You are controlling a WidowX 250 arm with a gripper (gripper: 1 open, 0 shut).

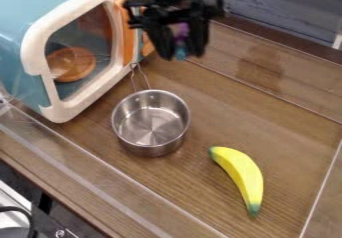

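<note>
My gripper [179, 40], dark and blurred, hangs high at the top centre beside the toy microwave, shut on a small purple and blue object [182, 44] that is partly hidden by the fingers. A steel pot [151, 134] with a wire handle stands on the wooden counter below it. A yellow banana [239, 172] lies at the lower right.
The blue and white microwave [38, 37] at the upper left shows a wooden bowl [70, 64] inside. The counter [274, 112] is otherwise clear on the right, with a wall behind.
</note>
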